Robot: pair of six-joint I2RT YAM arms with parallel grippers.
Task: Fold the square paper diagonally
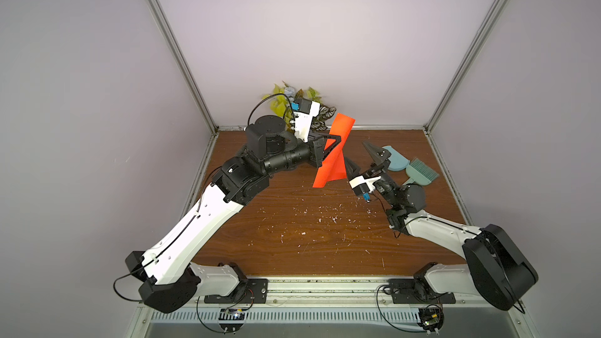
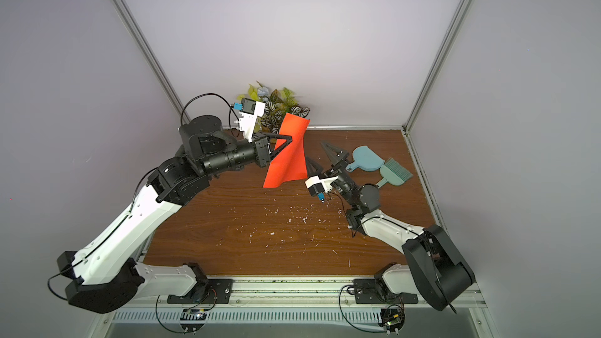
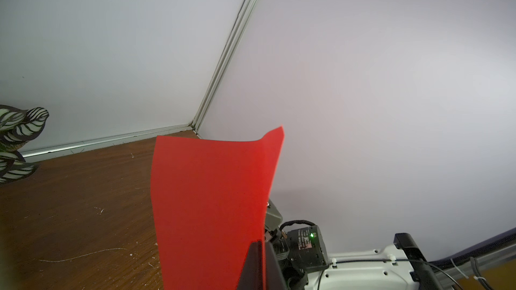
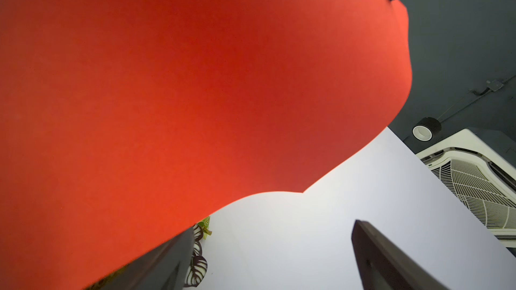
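Observation:
The red paper [image 1: 331,162] hangs in the air over the table, curved and turned partly edge-on. My left gripper [image 1: 338,139] is shut on its left part; the left wrist view shows the thin sheet [image 3: 209,198] running down between the fingers. To the right of the paper, my right gripper [image 2: 319,153] stands open, its fingers [image 2: 333,151] spread apart. In the right wrist view the sheet [image 4: 204,91] fills much of the picture, and bare wall shows between the two fingertips of the right gripper. Whether a right finger touches the sheet cannot be told.
A light blue dustpan [image 2: 366,159] and a green brush [image 2: 395,172] lie at the table's right. Leafy plants [image 1: 300,103] stand at the back wall. Small paper scraps [image 1: 331,219] are scattered over the otherwise clear front of the table [image 1: 300,253].

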